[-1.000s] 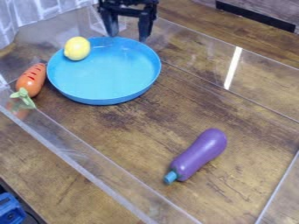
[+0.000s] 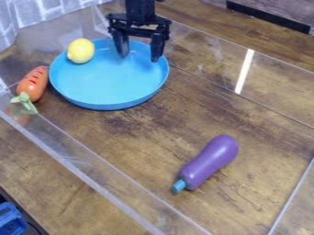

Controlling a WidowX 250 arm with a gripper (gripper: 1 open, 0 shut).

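Note:
The dark gripper [image 2: 139, 44] is at the top centre, over the back part of a round blue plate [image 2: 108, 87]. Its two fingers point down and stand apart, with nothing visible between them. A yellow lemon-like object [image 2: 80, 51] sits on the plate's left back side, to the left of the gripper. An orange carrot [image 2: 33, 84] with a pale green top lies left of the plate. A purple eggplant [image 2: 210, 160] with a blue-green tip lies at the lower right.
The wooden table [image 2: 135, 174] is mostly clear in the middle and lower part. Clear transparent walls run round the area. A blue object [image 2: 7, 220] is partly visible at the lower left edge.
The gripper has come down from the top edge toward the back of the plate. The toy vegetables and the lemon-like object have not moved.

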